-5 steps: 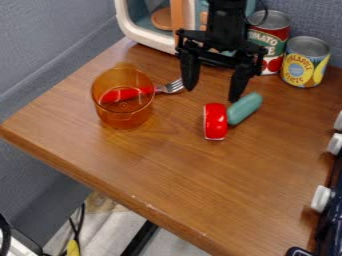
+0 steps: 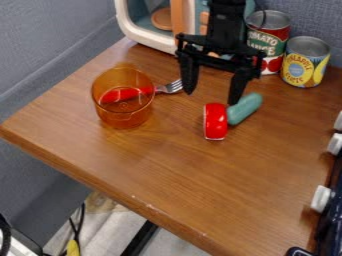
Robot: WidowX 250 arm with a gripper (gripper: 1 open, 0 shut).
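My black gripper (image 2: 213, 84) hangs at the top centre, open, its two fingers spread above the table (image 2: 160, 180). Below it lie a red cylinder (image 2: 215, 121), like a small can or toy, and a teal cylinder (image 2: 246, 108) beside it. At the left an orange translucent cup (image 2: 123, 112) stands with a red-handled fork (image 2: 168, 87) lying behind it or across it; I cannot tell which.
A tomato can (image 2: 267, 31) and a yellow can (image 2: 305, 64) stand at the back right. A white toy appliance (image 2: 146, 30) sits at the back. Dark equipment with white knobs (image 2: 321, 198) lines the right edge. The front of the table is clear.
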